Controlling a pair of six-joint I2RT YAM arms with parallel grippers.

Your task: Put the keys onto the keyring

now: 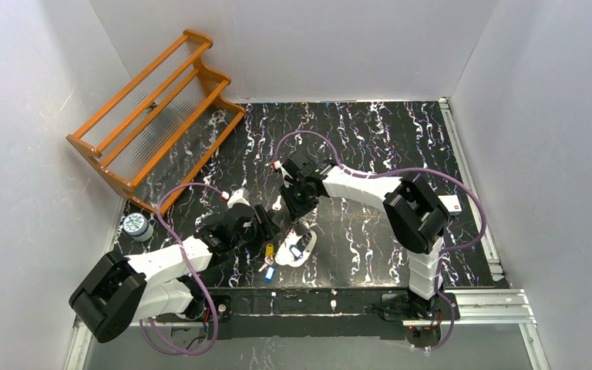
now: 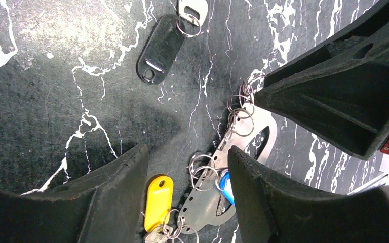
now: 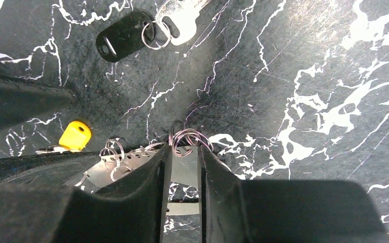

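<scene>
The silver metal keyring plate (image 2: 200, 210) lies on the dark marbled table with several thin wire rings (image 3: 186, 139) along its edge. In the left wrist view, my left gripper stands open above the table, nothing between its fingers. Over the plate's ringed edge, my right gripper is slightly open. Some rings and part of the plate show in its narrow gap; contact cannot be told. A black tag (image 2: 162, 48) on a ring with a silver key (image 3: 185, 20) lies apart from the plate. Close beside the plate is a yellow tag (image 2: 158, 200) with a key.
A blue tag (image 2: 227, 187) lies at the plate, partly behind a left finger; another blue tag (image 1: 270, 274) is near the table's front. A wooden rack (image 1: 177, 108) stands at back left, with a round tin (image 1: 137, 226) below it. The table's back right is clear.
</scene>
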